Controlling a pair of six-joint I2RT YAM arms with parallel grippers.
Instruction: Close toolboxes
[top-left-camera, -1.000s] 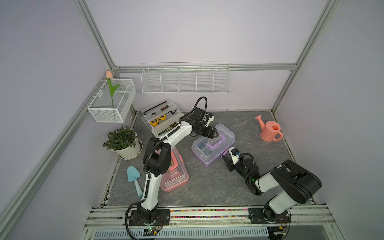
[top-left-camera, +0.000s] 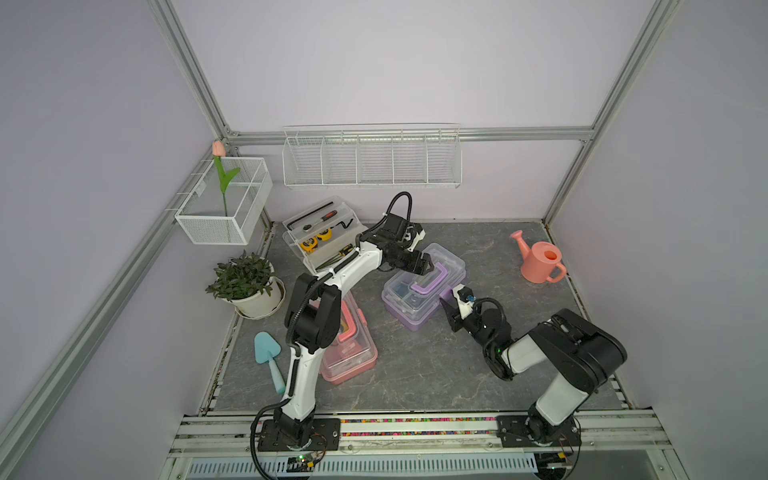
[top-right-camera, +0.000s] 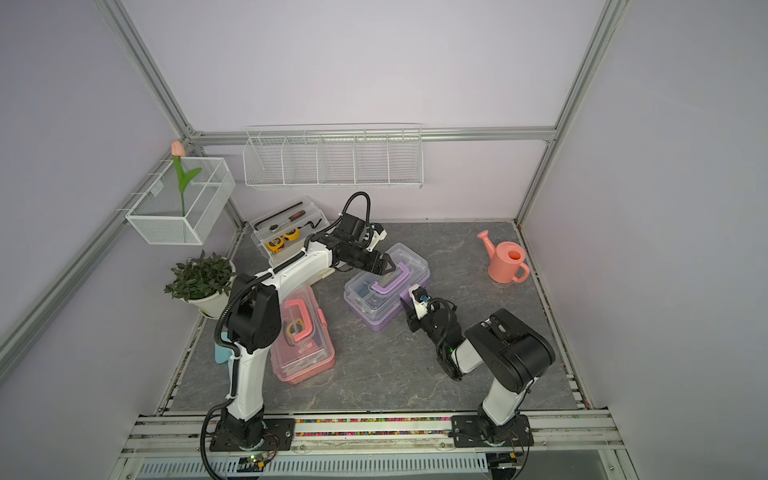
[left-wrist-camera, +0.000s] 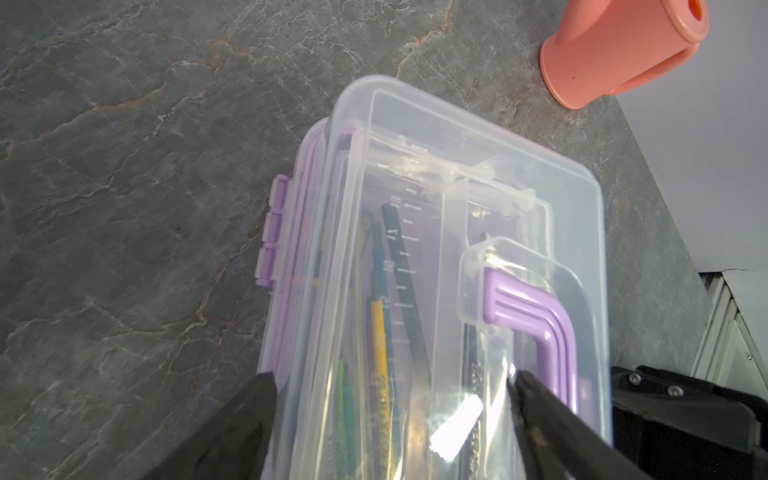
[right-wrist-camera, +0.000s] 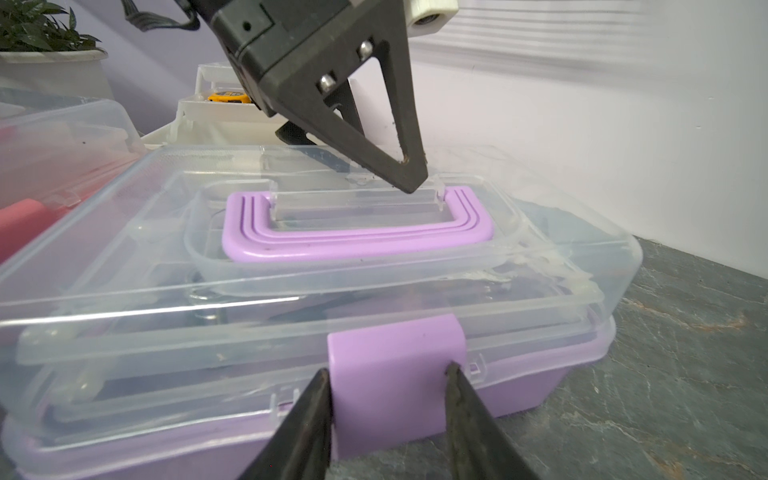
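Observation:
The purple toolbox (top-left-camera: 409, 320) lies mid-table, its clear lid (left-wrist-camera: 512, 152) down over the base with pencils and a ruler inside. Its purple latch (right-wrist-camera: 392, 360) stands against the lid's front side, and my right gripper has its parted fingers one on each side of it. Over the lid, near the purple handle (right-wrist-camera: 360, 244), hovers my left gripper (top-left-camera: 422, 265), open and holding nothing. A pink toolbox (top-left-camera: 349, 368) with a clear lid lies front left, partly under the left arm. The pale toolbox (top-left-camera: 296, 232) with tools sits back left, its front hidden by that arm.
A coral watering can (top-left-camera: 544, 262) stands at the right. At the left are a potted plant (top-left-camera: 256, 300) and a blue trowel (top-left-camera: 270, 360). Bare tabletop (top-left-camera: 416, 372) shows in front of the purple toolbox; wire baskets (top-left-camera: 372, 160) hang behind.
My right gripper has moved slightly up and left against the latch side, and its latch sits closer to the lid. The purple toolbox has slid a little back and left. My left arm is nearly still.

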